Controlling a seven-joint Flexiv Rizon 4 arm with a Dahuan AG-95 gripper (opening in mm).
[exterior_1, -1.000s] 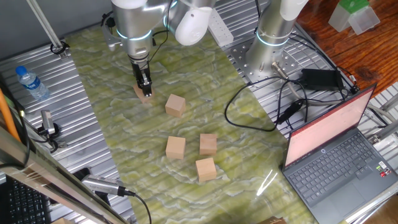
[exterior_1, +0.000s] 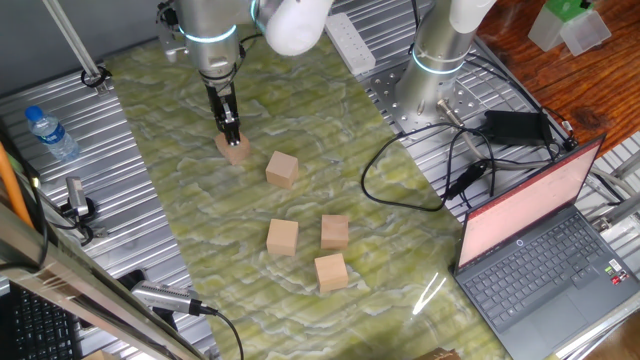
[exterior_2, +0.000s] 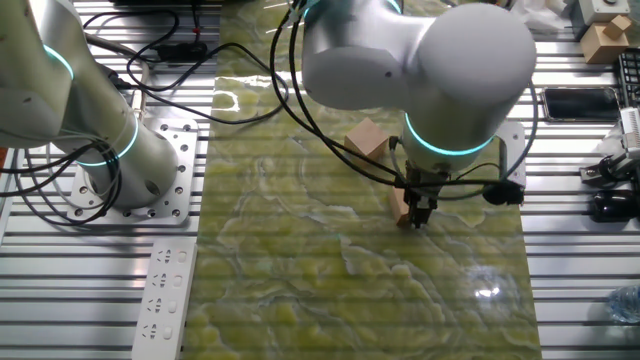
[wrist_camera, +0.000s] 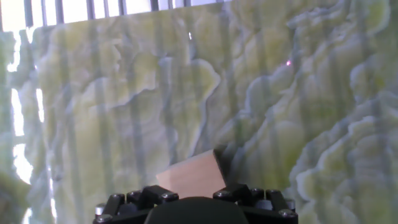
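A wooden block (exterior_1: 233, 150) lies on the green marbled sheet, directly under and beside the fingertips of my gripper (exterior_1: 231, 138). In the wrist view the block (wrist_camera: 194, 176) sits at the bottom middle, turned at an angle. There the two sides of my gripper stand apart, with the block showing between and past them. Whether the fingers press on it is hidden. The second exterior view shows my gripper (exterior_2: 418, 218) at the block (exterior_2: 398, 207), partly covered by the arm.
A second block (exterior_1: 282, 170) lies close to the right of the gripper. Farther toward the front are three more blocks (exterior_1: 282, 237). A laptop (exterior_1: 545, 265) and a black cable (exterior_1: 375, 190) occupy the right side.
My gripper has shifted slightly up and left in exterior view 1 and stands more upright. More of the block beneath it now shows. The other blocks have stayed put.
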